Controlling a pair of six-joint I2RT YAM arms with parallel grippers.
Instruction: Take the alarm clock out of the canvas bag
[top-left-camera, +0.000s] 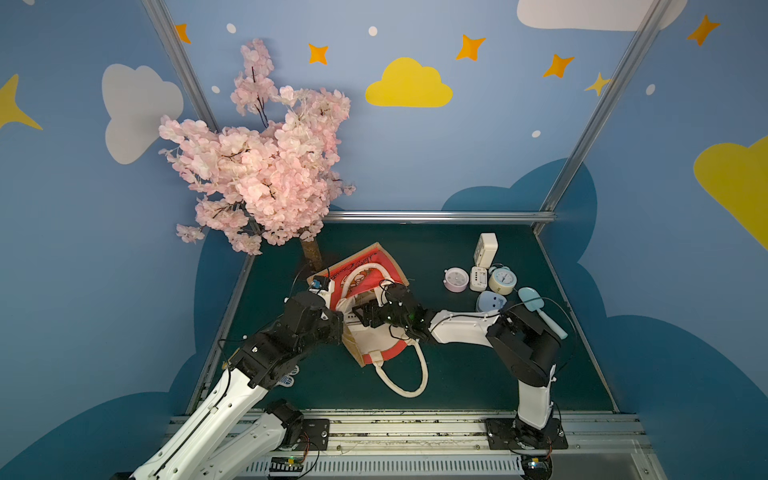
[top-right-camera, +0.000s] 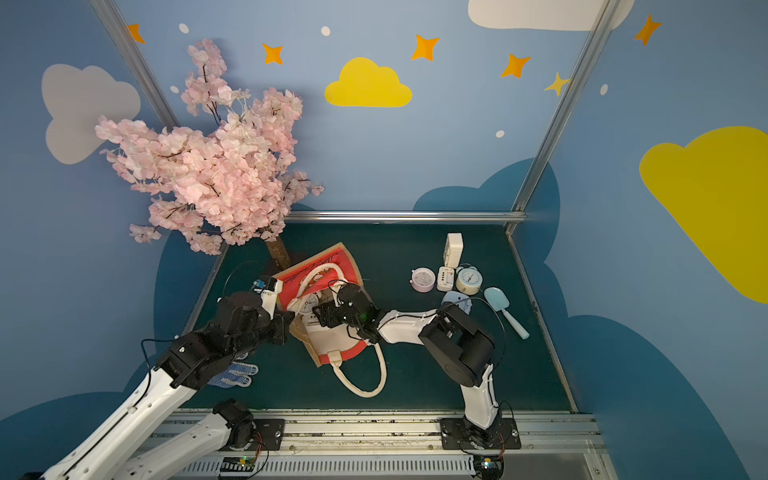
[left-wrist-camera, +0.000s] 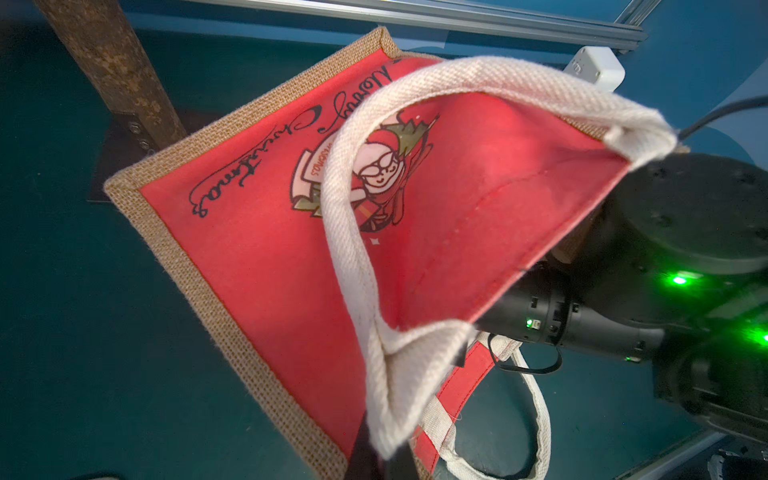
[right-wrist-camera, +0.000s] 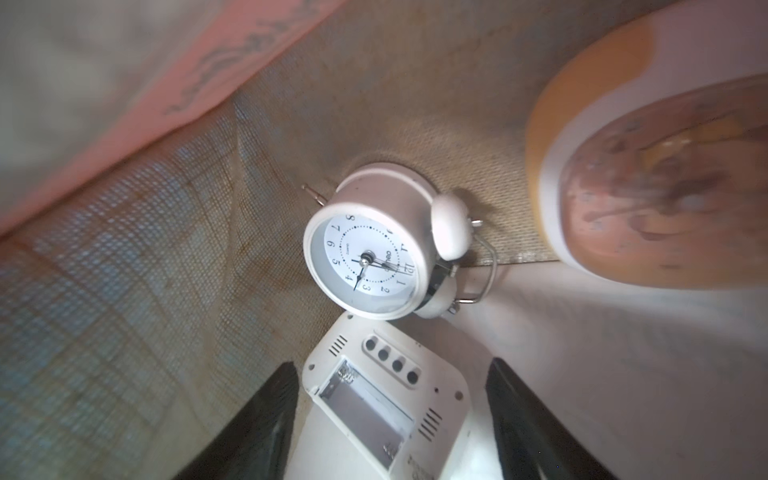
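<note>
The canvas bag (top-left-camera: 384, 352) with red lining lies on the green table, left of centre. Inside, in the right wrist view, a white twin-bell alarm clock (right-wrist-camera: 368, 256) rests against the burlap wall above a white device (right-wrist-camera: 384, 400). My right gripper is open inside the bag, pointing at these, nothing between its fingers. My left gripper is shut at the bag's edge, where its white handle (left-wrist-camera: 348, 200) passes; it is unclear whether any cloth is between the fingers.
Small clocks (top-left-camera: 456, 278), a white box (top-left-camera: 485, 248) and a light blue shovel (top-left-camera: 544, 312) sit to the right. A blossom tree (top-left-camera: 312, 254) stands behind the bag at left.
</note>
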